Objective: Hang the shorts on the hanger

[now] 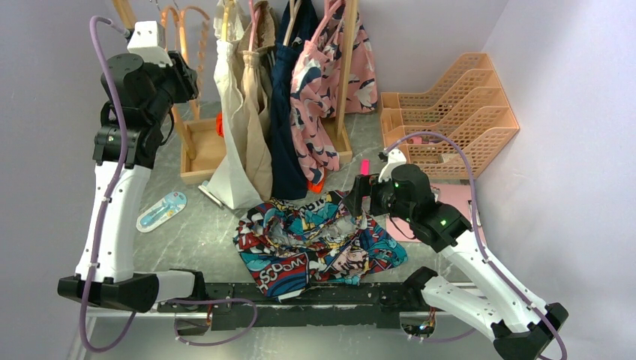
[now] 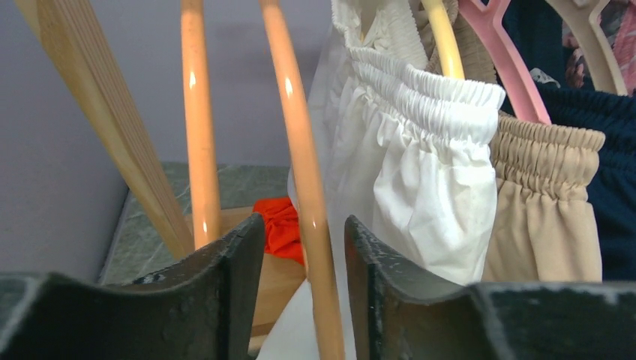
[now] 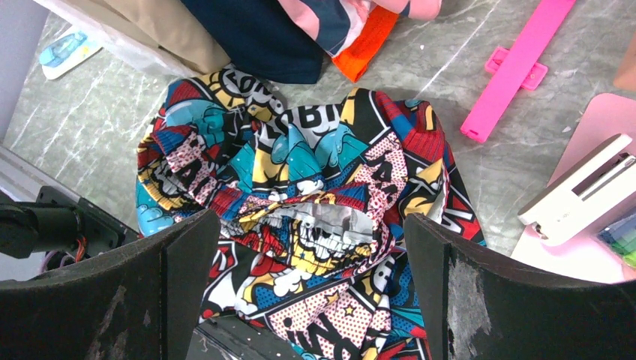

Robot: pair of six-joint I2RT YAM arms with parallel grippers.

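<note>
Shorts with a colourful comic print [image 1: 300, 266] lie rumpled on the floor, their waist opening facing up in the right wrist view. Two orange hangers [image 2: 202, 135] hang at the rack's left end. My left gripper is partly open around the arm of the nearer orange hanger [image 2: 304, 150], which passes between its fingers with gaps visible on both sides. Above the shorts, my right gripper stands open, with no cloth gripped between its fingers.
White shorts [image 2: 435, 172] and other garments hang just right of my left gripper. A wooden rack post [image 2: 105, 112] stands to its left. A pink mat [image 1: 457, 199] and an orange sorter [image 1: 450, 112] are on the right side.
</note>
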